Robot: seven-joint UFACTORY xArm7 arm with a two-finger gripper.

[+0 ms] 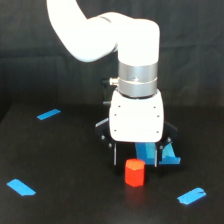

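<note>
A small red block rests on the black table, near the front centre of the camera view. My gripper hangs just above and around it in this view, fingers pointing down and well apart, one to each side of the block's upper part. The fingers are open, and I see no contact with the block. Behind the gripper's right side lies a blue item, partly hidden by the hand and a finger, so its full shape does not show.
Blue tape strips mark the table at the back left, the front left and the front right. Bare dark table lies left of the block. A dark curtain hangs at the back.
</note>
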